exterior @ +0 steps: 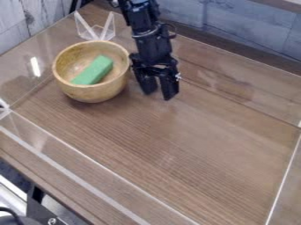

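Observation:
A black robot arm reaches down from the top centre, and its gripper (159, 83) is low over the wooden table (188, 158), just right of a light wooden bowl (108, 92). A green block (91, 70) lies in the bowl. The fingers are partly open, and nothing is between them.
The table's right and front are clear. A clear plastic object (95, 28) with thin prongs stands behind the bowl at the upper left, near the table's edge.

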